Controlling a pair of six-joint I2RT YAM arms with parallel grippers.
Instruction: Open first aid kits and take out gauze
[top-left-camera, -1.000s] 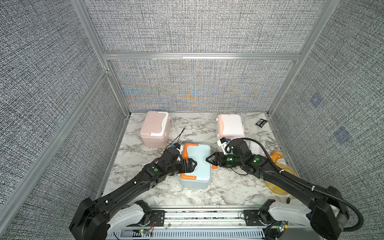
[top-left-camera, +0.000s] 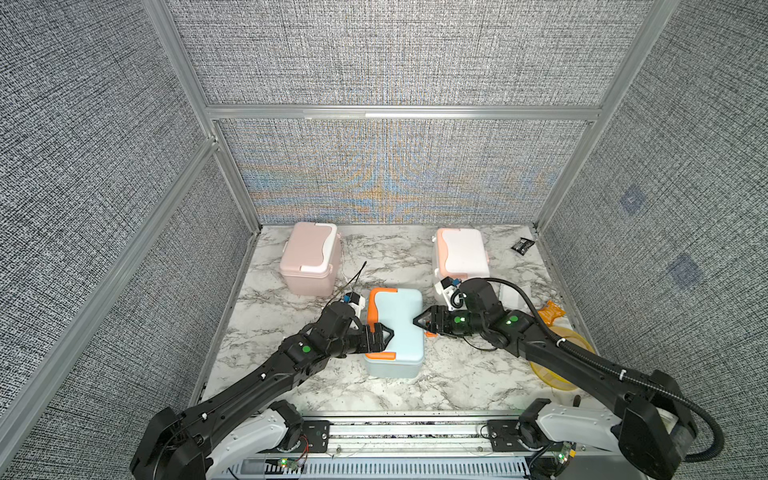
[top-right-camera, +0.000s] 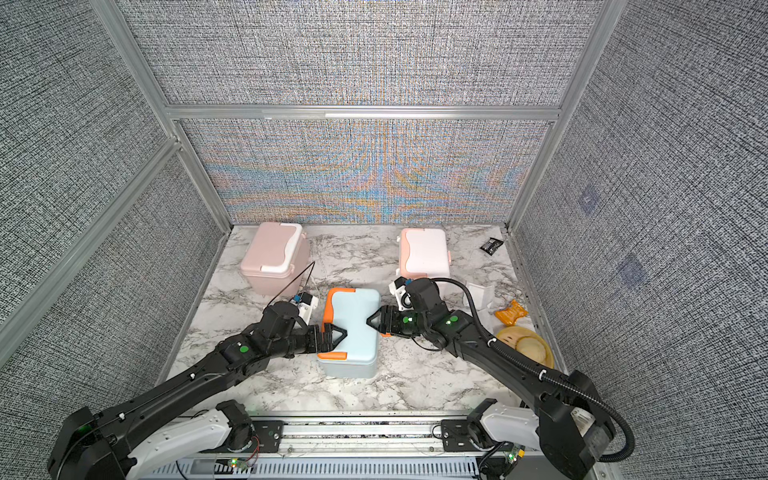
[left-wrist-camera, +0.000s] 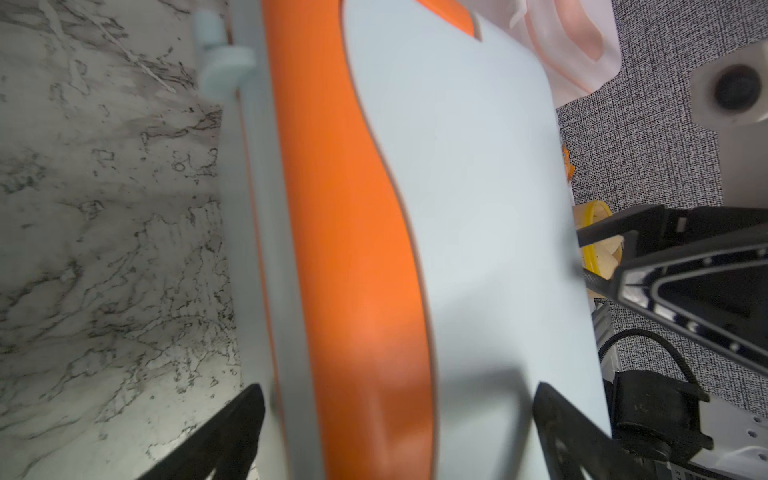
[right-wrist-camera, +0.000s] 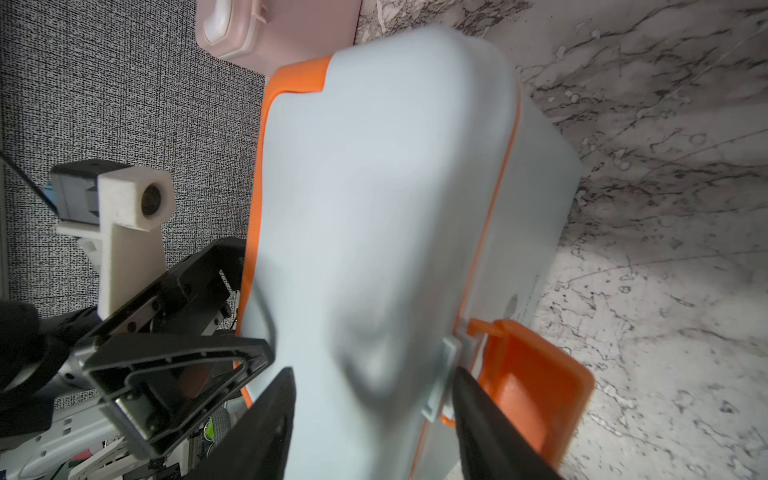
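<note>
A light blue first aid kit (top-left-camera: 397, 316) with orange trim stands at front centre, lid closed. My left gripper (top-left-camera: 380, 337) is open over its left side, fingers around the lid's orange band (left-wrist-camera: 360, 304). My right gripper (top-left-camera: 424, 320) is at the right side, where an orange latch (right-wrist-camera: 540, 384) juts out from the body; its fingertips close on the lid edge by that latch, partly blurred in the right wrist view. Gauze is not visible.
A pink kit (top-left-camera: 308, 252) stands back left, a pale pink-white one (top-left-camera: 462, 252) back right. A black packet (top-left-camera: 522, 245), orange item (top-left-camera: 552, 312) and yellow bowl (top-right-camera: 544, 352) lie along the right side.
Over the last second the blue kit has shifted slightly right, with my left gripper moving slightly toward the front and my right one slightly down. Little else has changed.
</note>
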